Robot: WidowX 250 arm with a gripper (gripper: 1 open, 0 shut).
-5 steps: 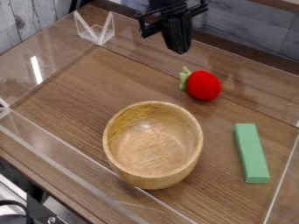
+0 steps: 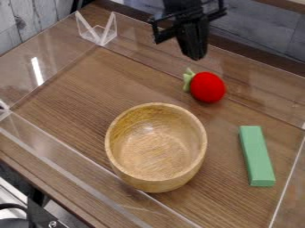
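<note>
My black gripper [image 2: 177, 36] hangs at the top centre, shut, with nothing visible between its fingers. Below it to the right a red strawberry-like object [image 2: 206, 87] with a green top lies on the wooden table. A round tan bowl [image 2: 156, 167] sits empty in the lower middle. A green block [image 2: 255, 157] lies to the right of the bowl.
The wooden tabletop [image 2: 66, 107] is clear on the left. A clear plastic V-shaped object [image 2: 98, 28] stands at the back left. A dark cable or part shows at the lower left corner.
The gripper has shifted slightly at the top centre. The objects on the table have not moved.
</note>
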